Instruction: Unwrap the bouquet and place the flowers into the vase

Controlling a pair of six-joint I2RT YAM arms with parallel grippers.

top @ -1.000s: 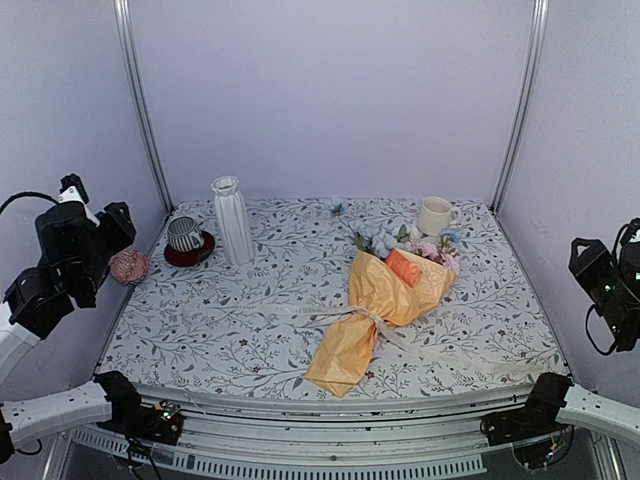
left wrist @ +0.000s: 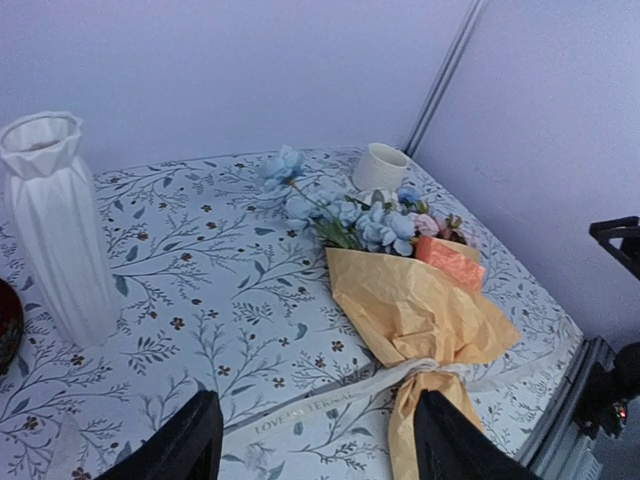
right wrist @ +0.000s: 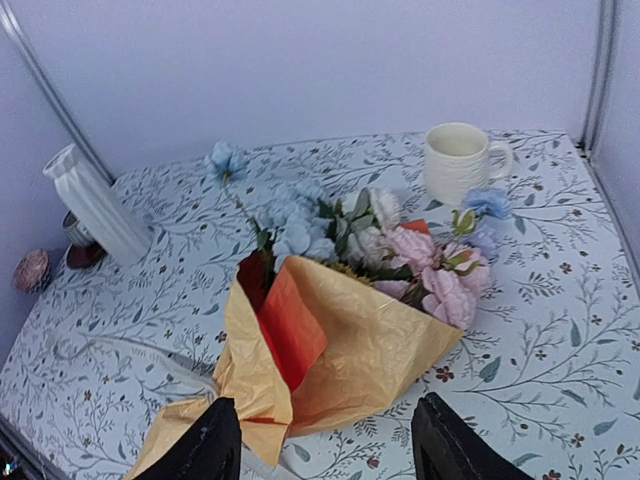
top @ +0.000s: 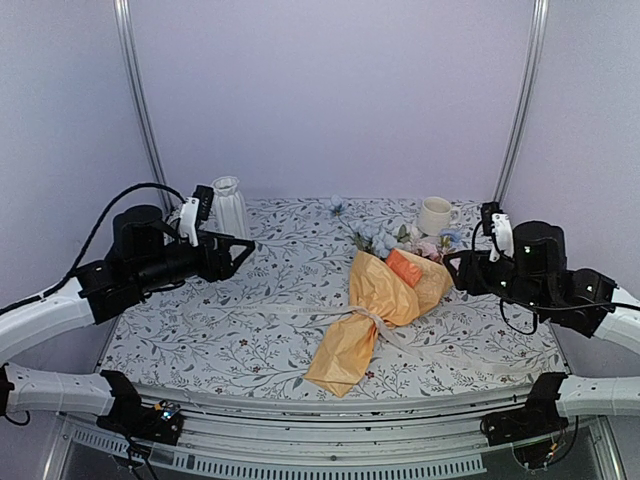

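Observation:
A bouquet of blue and pink flowers (top: 380, 240) in orange paper (top: 355, 335), tied with a pale ribbon (left wrist: 300, 410), lies on the patterned table. The tall white ribbed vase (left wrist: 55, 240) stands upright at the back left, partly behind the left arm in the top view. My open left gripper (top: 230, 258) is above the table in front of the vase, left of the bouquet. My right gripper (top: 465, 270) hangs open just right of the wrapped bouquet, its fingertips facing the flowers in the right wrist view.
A white mug (right wrist: 455, 160) stands behind the flowers. A dark red saucer (left wrist: 8, 320) is at the far left edge, mostly hidden in the top view. The middle left of the table (top: 260, 350) is clear apart from ribbon. Walls bound the sides and back.
Both arms have moved inward over the table, the left one rightward and the right one leftward toward the bouquet. The objects on the table have not visibly moved.

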